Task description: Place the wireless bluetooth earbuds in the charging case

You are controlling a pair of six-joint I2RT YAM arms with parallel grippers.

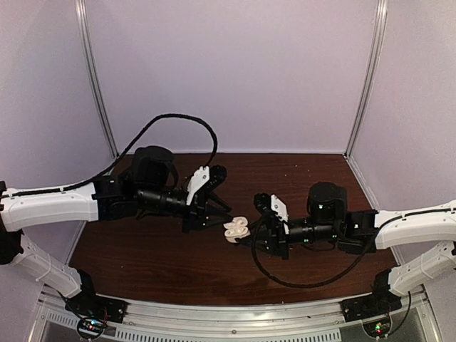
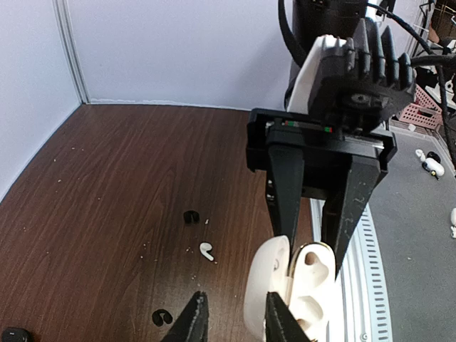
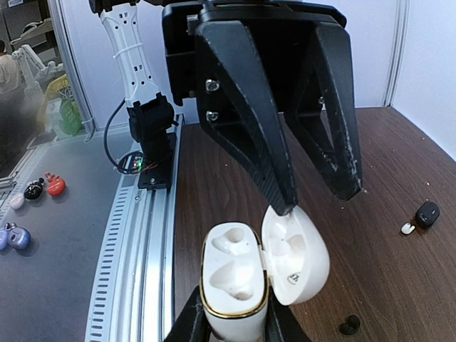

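Note:
The white charging case (image 1: 236, 232) (image 2: 313, 288) (image 3: 232, 274) stands with its lid (image 3: 299, 260) swung open, both earbud wells empty. My right gripper (image 1: 253, 236) is shut on the case body. My left gripper (image 1: 217, 217) is just beside and above the lid, fingers parted, with nothing seen between them. On the table, a small white earbud piece lies near small black pieces; in the right wrist view another white piece (image 3: 407, 228) lies by a black rounded object (image 3: 427, 214).
The wooden table (image 1: 142, 263) is mostly clear under both arms. A metal rail (image 3: 121, 263) runs along its edge, with walls at the back and sides. Various small items lie outside the rail on a grey surface (image 3: 50, 285).

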